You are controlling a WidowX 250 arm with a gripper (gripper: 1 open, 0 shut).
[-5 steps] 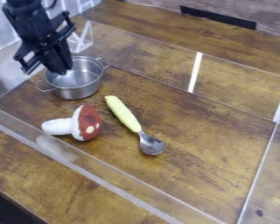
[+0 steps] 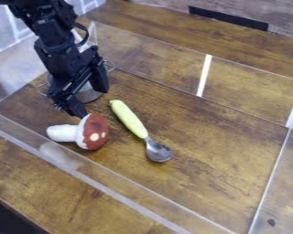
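Observation:
The black gripper [image 2: 73, 88] has come low in the left of the camera view, its open fingers just above and behind a toy mushroom [image 2: 88, 132] with a red, white-spotted cap and white stem. The gripper and arm hide most of a steel pot [image 2: 92, 91] behind them. To the right of the mushroom lies a spoon with a pale yellow handle [image 2: 127, 117] and a silver bowl [image 2: 157, 153].
The wooden table [image 2: 222, 137] is clear to the right and back. Clear plastic edging runs along the front and right, and a white tape strip [image 2: 205, 75] lies behind the spoon.
The gripper has moved down and toward the front, from above the pot's back left to near the mushroom, covering much of the pot. The mushroom and spoon have not moved.

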